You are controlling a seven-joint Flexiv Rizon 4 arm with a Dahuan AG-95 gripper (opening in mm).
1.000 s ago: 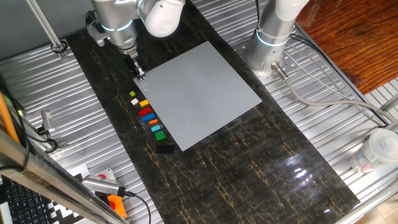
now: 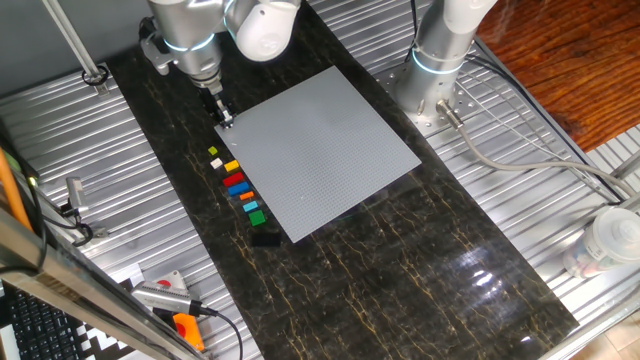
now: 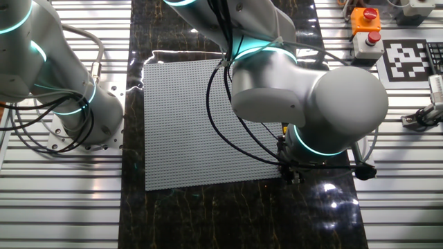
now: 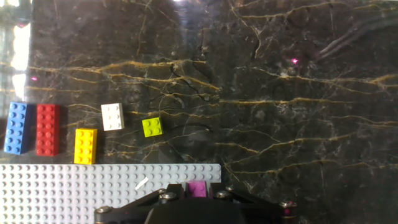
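Note:
A small purple brick sits between the two fingertips of my gripper, which is shut on it in the wrist view. Both are over the corner of the grey baseplate; whether the brick touches the studs cannot be told. From exterior view 1 the gripper appears at the baseplate's left corner. Beyond the plate's edge lie a lime brick, a white brick, a yellow brick, a red brick and a blue brick.
Along the same plate edge, orange, light blue, green and black bricks continue the row. My own arm's base stands beyond the plate. Dark marble tabletop is clear toward the front.

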